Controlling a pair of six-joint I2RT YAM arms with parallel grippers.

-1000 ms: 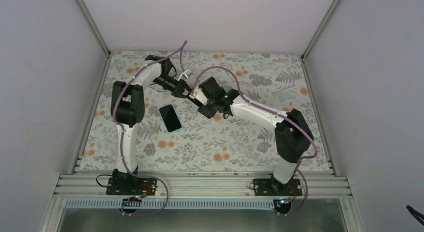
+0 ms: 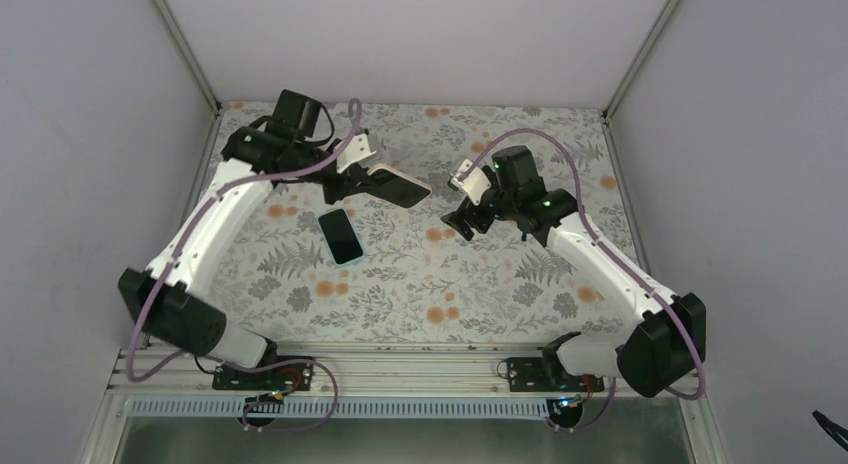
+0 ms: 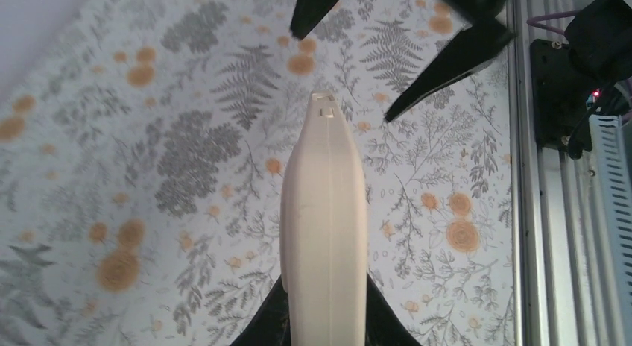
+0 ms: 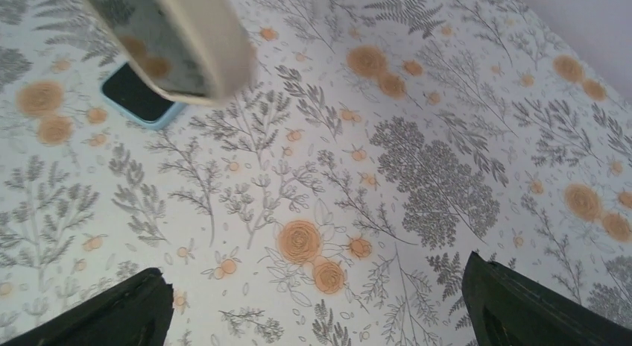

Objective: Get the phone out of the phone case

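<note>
A phone-sized item in a pale beige-pink case (image 2: 398,189) is raised over the upper left of the table. Its dark, glossy face is framed by the pale rim. My left gripper (image 2: 352,178) is shut on one end of it. In the left wrist view the case (image 3: 326,212) appears edge-on, with a small opening at its far end. The right wrist view catches a blurred corner of the case (image 4: 227,51). Apart from it, to the right, my right gripper (image 2: 460,224) is open, with only bare tabletop between its fingers.
A dark-faced phone with a light blue rim (image 2: 342,236) lies flat on the table, below the held item in the top view. The patterned tabletop (image 2: 420,294) is clear in front and at the right. Walls enclose the back and sides.
My right gripper has moved right, off the held item. The left arm has shifted and lifted, and the item's dark face now shows from above. The blue-rimmed phone has stayed put.
</note>
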